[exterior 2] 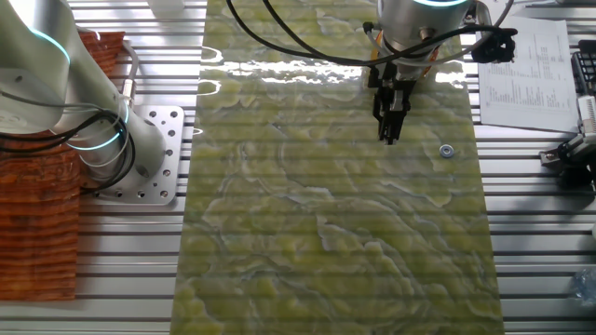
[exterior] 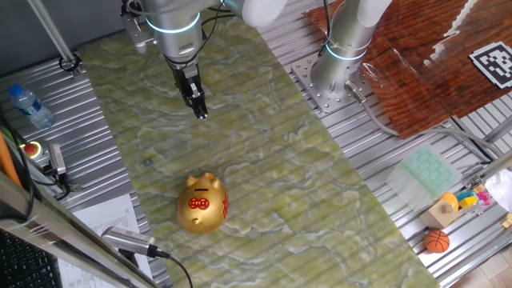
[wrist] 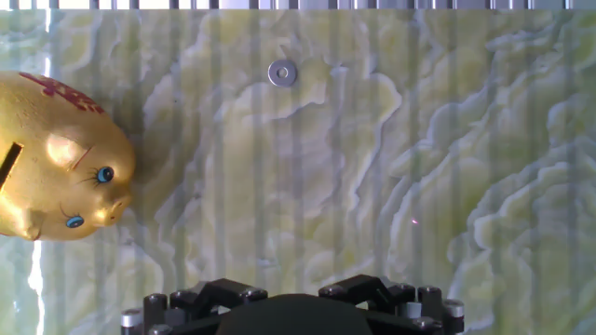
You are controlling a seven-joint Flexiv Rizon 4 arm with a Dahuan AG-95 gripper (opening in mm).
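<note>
A gold piggy bank (exterior: 202,210) with red markings and a coin slot on top rests on the green marbled mat (exterior: 264,192). In the wrist view the piggy bank (wrist: 56,158) is cut off by the left edge, its blue-eyed face towards the middle. A small metal washer (wrist: 282,73) lies flat on the mat, also seen as a washer (exterior 2: 447,151) near the mat's right side. My gripper (exterior: 201,115) hangs above the mat, apart from the piggy bank. From exterior view 2 the gripper (exterior 2: 388,140) looks narrow, but its finger gap is unclear; nothing held shows.
My arm's base (exterior: 330,80) stands beside the mat. A pale green box (exterior: 424,172), small toys and a mini basketball (exterior: 437,242) lie off one side of the mat. A water bottle (exterior: 32,106) and papers (exterior 2: 526,70) occupy the other side. Much of the mat is clear.
</note>
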